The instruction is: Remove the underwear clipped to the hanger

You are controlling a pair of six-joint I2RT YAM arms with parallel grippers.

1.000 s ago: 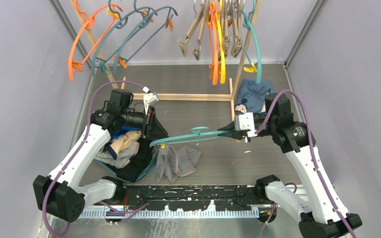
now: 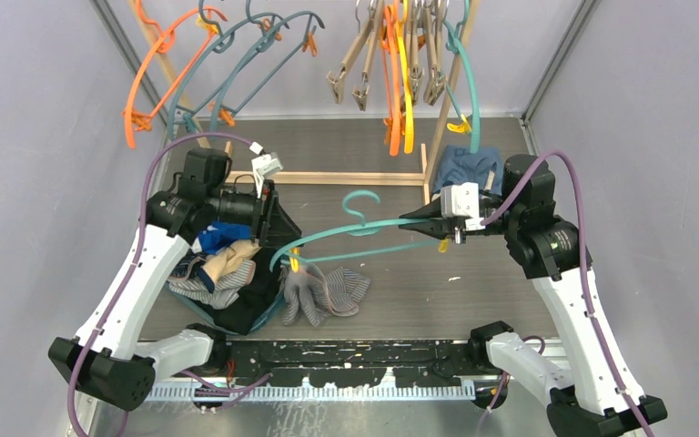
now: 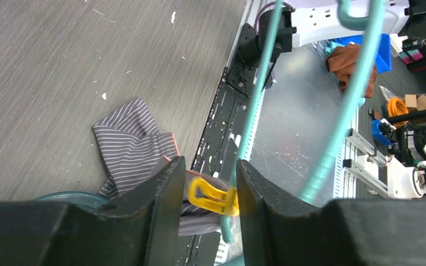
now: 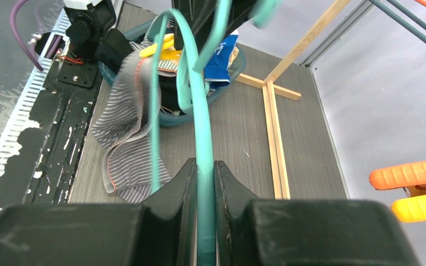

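Note:
My right gripper (image 2: 406, 221) is shut on one arm of the teal hanger (image 4: 202, 130), which reaches left across the middle. At the hanger's other end is a yellow clip (image 3: 213, 198), seen between the parted fingers of my left gripper. Grey striped underwear (image 4: 127, 111) hangs close below that clip in the right wrist view; its lower part (image 3: 127, 138) also shows in the left wrist view. Whether the clip's jaws still pinch the cloth is hidden. A second yellow clip (image 2: 443, 245) sits near the right gripper.
A teal basket (image 2: 268, 314) of clothes stands under the left arm. Several hangers, such as an orange one (image 2: 395, 82), hang from the wooden rack at the back. Blue cloth (image 2: 464, 170) lies beside the right arm. The floor at centre right is clear.
The hanger has tilted, its hook and right end now higher in the top view. My right gripper has moved up and back; the left one has shifted slightly left.

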